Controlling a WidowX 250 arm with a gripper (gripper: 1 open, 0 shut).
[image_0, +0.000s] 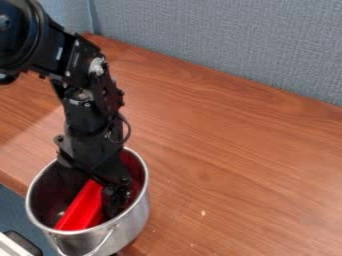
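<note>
A steel pot (127, 225) stands at the table's near left edge. Inside it lies a long red object (80, 208), tilted from lower left to upper right. My black gripper (102, 188) reaches down into the pot over the red object's upper part. Its fingertips are dark and partly hidden in the pot, so whether they touch the object or how far apart they stand is unclear.
The wooden table (234, 150) is clear to the right and behind. A grey padded wall (227, 40) runs along the back. A white and dark item (19, 244) sits at the lower left, off the table.
</note>
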